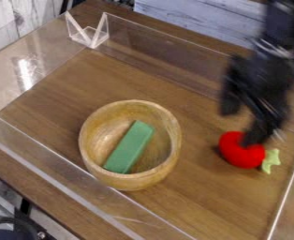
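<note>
My gripper (254, 94) is a dark, blurred shape at the right, over and just behind a red vegetable (241, 152) with a pale green top; its fingers look spread apart, with nothing visible held. A wooden bowl (168, 157) on the left holds a green block (128, 146), lying lengthwise inside it.
The wooden tray floor (87, 89) is bare behind and left of the bowl. Clear walls (37, 66) edge the tray, with a clear bracket (90, 33) at the back left corner.
</note>
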